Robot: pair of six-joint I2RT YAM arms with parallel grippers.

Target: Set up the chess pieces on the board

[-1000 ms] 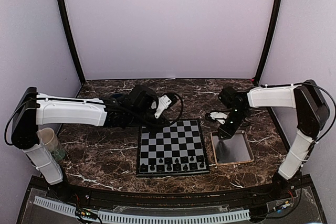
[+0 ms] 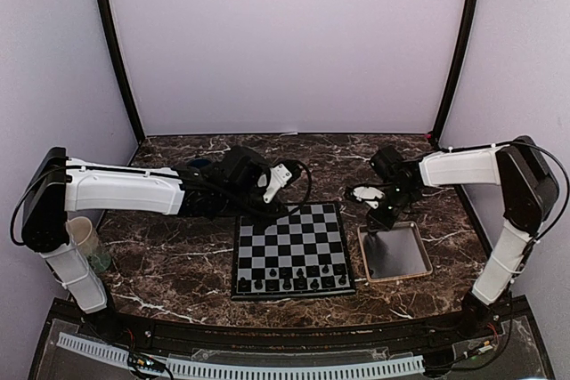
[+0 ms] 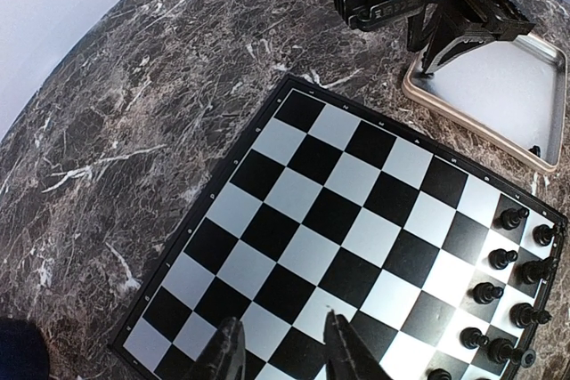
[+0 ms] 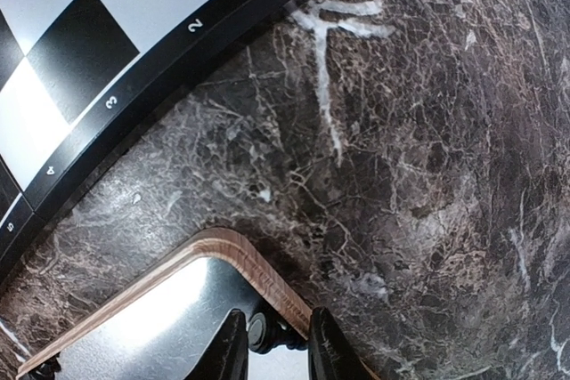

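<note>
The chessboard (image 2: 289,236) lies mid-table, with several black pieces standing along its near edge; in the left wrist view those pieces, such as a pawn (image 3: 487,292), line the right side. Over the board's far left part, my left gripper is partly open with nothing between its fingers. My right gripper is partly open above the far left corner of the metal tray (image 4: 233,246). Beneath and between its fingertips, a black piece (image 4: 261,332) lies on its side against the tray wall; contact cannot be made out.
Another dark piece (image 4: 44,368) shows at the tray's edge in the right wrist view. A clear cup (image 2: 89,244) stands by the left arm's base. A dark blue object (image 3: 20,350) sits left of the board. Far-side marble table (image 2: 329,153) is mostly free.
Compared with about a second ago, my right gripper has come slightly nearer to the tray's far left corner. The left arm is almost still, and the pieces on the board stand unchanged.
</note>
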